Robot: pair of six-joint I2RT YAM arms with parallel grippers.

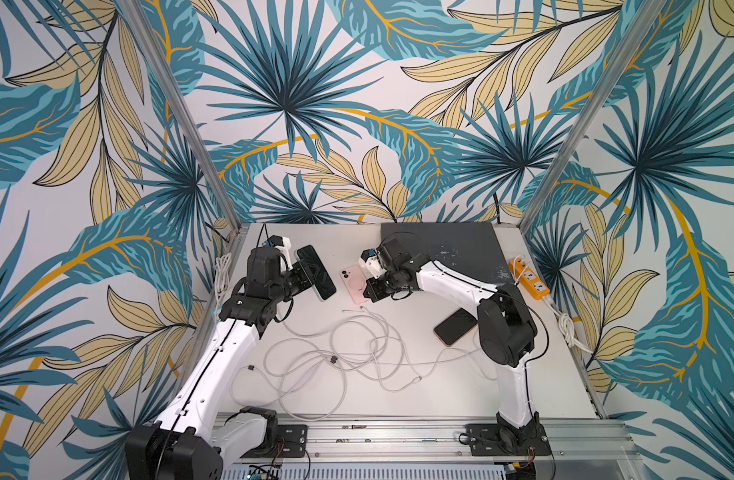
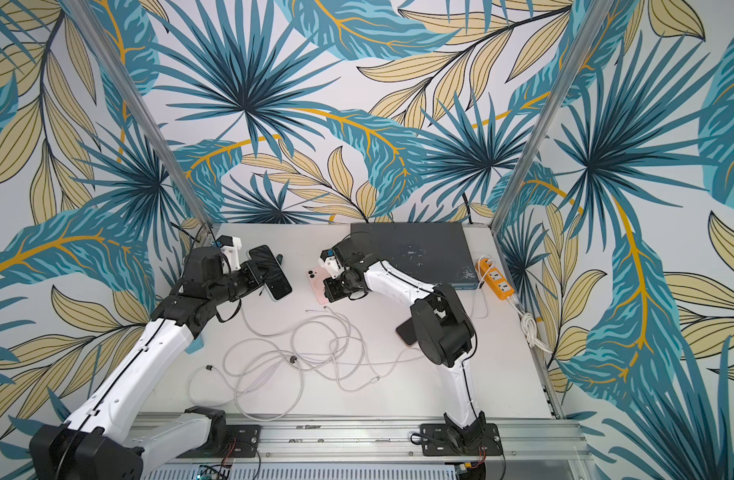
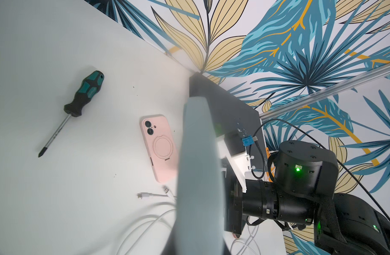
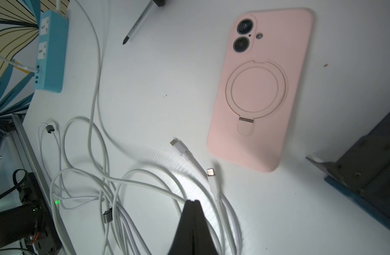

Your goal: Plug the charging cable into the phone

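A dark-screened phone (image 1: 317,274) is held up by my left gripper (image 1: 309,276), shut on it; in the left wrist view the phone (image 3: 200,178) appears edge-on as a blurred pale blue-grey strip, its held end out of sight. My right gripper is shut, its black fingertips together and nothing between them. Outside its fingers, to the right, runs a white charging cable with a slim plug (image 4: 213,182). A second cable plug (image 4: 178,146) lies up and to the left on the table. Both plugs are near the bottom edge of a pink phone (image 4: 256,97), camera side up.
White cables (image 1: 335,360) coil across the middle of the table. Another dark phone (image 1: 455,326) lies right of centre. A screwdriver (image 3: 85,91), a black box (image 1: 447,248) and an orange power strip (image 1: 529,277) are also present.
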